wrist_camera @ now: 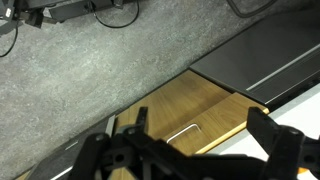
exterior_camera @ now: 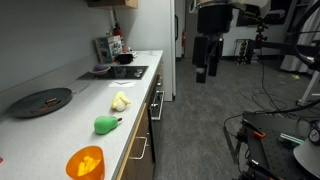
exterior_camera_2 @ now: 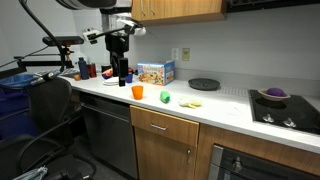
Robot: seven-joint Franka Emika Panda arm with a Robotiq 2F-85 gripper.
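Note:
My gripper is open in the wrist view, its two dark fingers wide apart with only floor and a cabinet front showing between them. In exterior view 1 the gripper (exterior_camera: 207, 75) hangs over the floor, to the right of the counter and clear of it. An orange bowl (exterior_camera: 73, 168) with yellow pieces (exterior_camera: 90, 164) inside stands near the counter's front edge. Beyond it lie a green object (exterior_camera: 106, 125), rounded like a vegetable or bottle, and a pale yellow object (exterior_camera: 121, 102). Neither the bowl nor these objects touch the gripper.
A flat black pan (exterior_camera_2: 204, 85) sits against the wall. Farther along are a cooktop (exterior_camera_2: 285, 108) and a purple item (exterior_camera_2: 274, 93). A colourful box stands at the counter's other end. Bare counter (exterior_camera_2: 228, 107) lies between pan and cooktop; upper cabinets (exterior_camera_2: 180, 10) overhang it.

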